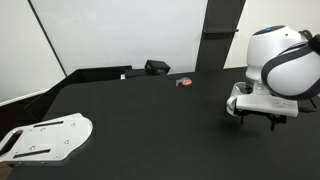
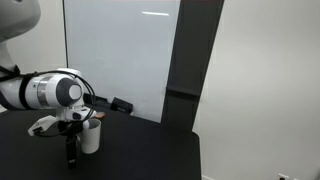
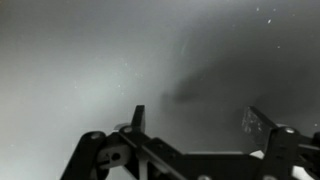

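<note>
My gripper is open over the black table, its two fingers wide apart with only bare dark surface between them. From exterior view 1, the gripper (image 1: 257,121) appears low at the right, fingertips pointing down close to the table. A white cup (image 2: 91,136) stands on the table right beside the gripper in exterior view 2. The gripper and arm partly hide the cup (image 1: 236,98) in exterior view 1. Whether cup and gripper touch, I cannot tell.
A small orange-red object (image 1: 184,81) lies toward the back, near a black box (image 1: 157,67). At the left front is a white slotted plate (image 1: 50,138). The table's middle (image 1: 150,125) is clear. A white board (image 1: 120,35) stands behind.
</note>
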